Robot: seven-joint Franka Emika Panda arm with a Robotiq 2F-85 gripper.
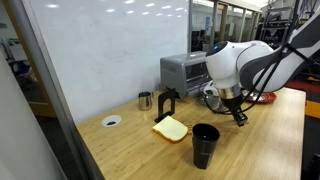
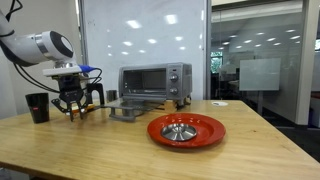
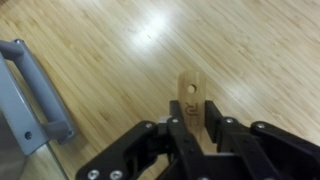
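In the wrist view a flat wooden handle (image 3: 190, 88) with a hole near its end stands between the fingers of my gripper, which is shut on it. Whatever the handle belongs to is hidden by the gripper. Exterior view 1 has the gripper (image 1: 239, 119) low over the table, to the right of the black cup and in front of the toaster oven. From the other side, the gripper (image 2: 75, 113) appears at the left, near the tabletop; the handle is too small to make out there.
A toaster oven (image 1: 184, 74) stands at the back. Left of the arm are a black cup (image 1: 205, 144), a bread-like slice (image 1: 171, 129), a black stand (image 1: 168, 104) and a metal can (image 1: 145, 101). A red plate (image 2: 212, 128) holds a metal bowl (image 2: 179, 132). The front table is clear.
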